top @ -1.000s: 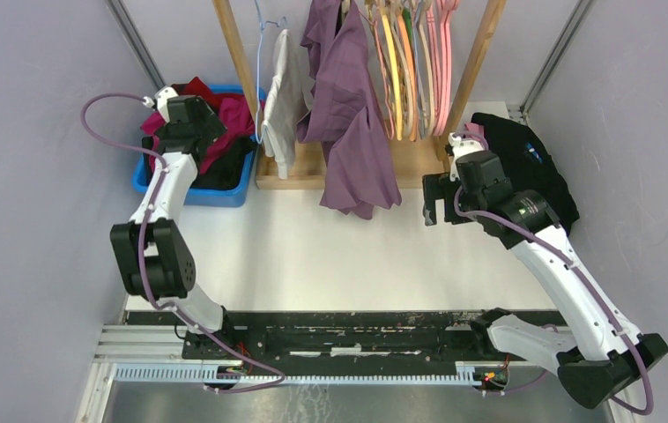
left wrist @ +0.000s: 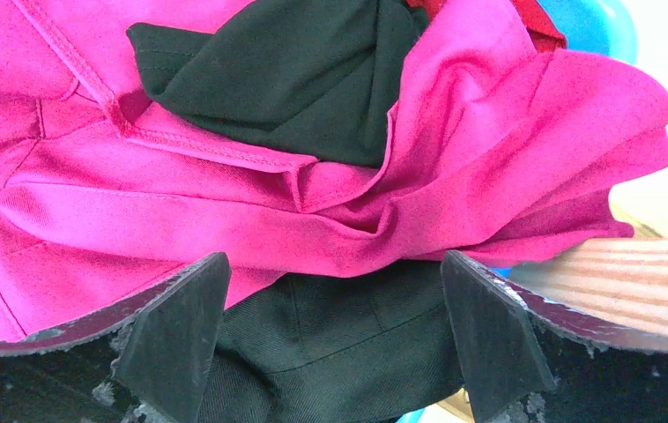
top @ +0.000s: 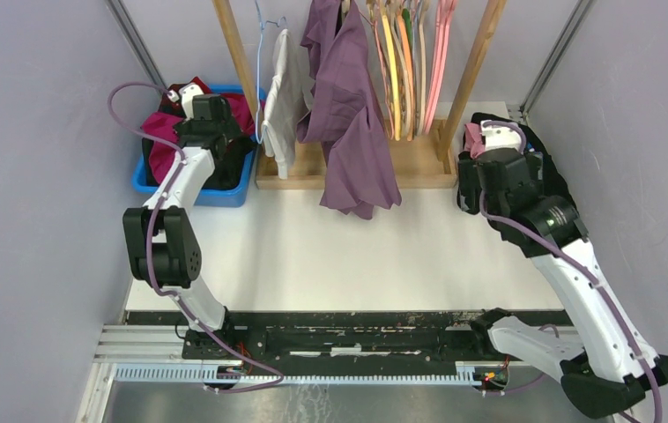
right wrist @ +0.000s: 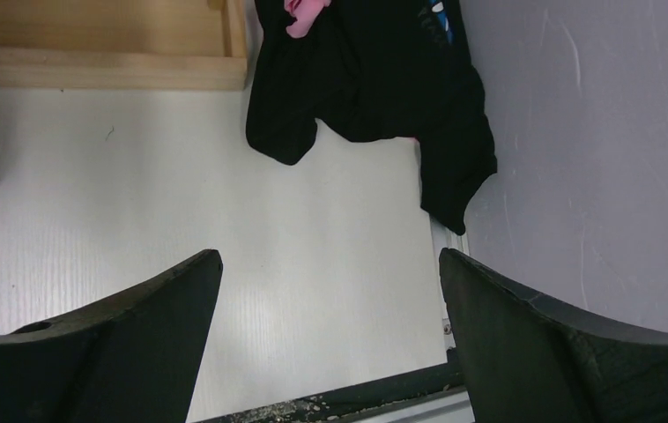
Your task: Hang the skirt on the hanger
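My left gripper stands open above a blue basket (top: pixel 235 196) of clothes, its fingers apart over the fabric and nothing gripped. A magenta garment (left wrist: pixel 251 225) fills most of the left wrist view, with black cloth (left wrist: pixel 339 322) below it and a dark piece lying on top. Which of these is the skirt I cannot tell. Several hangers (top: pixel 407 75) in yellow, orange and pink hang from the rack. Over the table's right side my right gripper is open and empty, with bare white tabletop between its fingers.
A purple cloth (top: pixel 354 132) and a white garment (top: pixel 285 106) hang on the wooden rack. Black clothing (right wrist: pixel 370 79) with a pink piece (right wrist: pixel 306 13) lies at the back right by the wall. The front tabletop (top: pixel 357 264) is clear.
Over the basket, my left gripper has shifted to the right. The right arm has swung right toward the black clothing.
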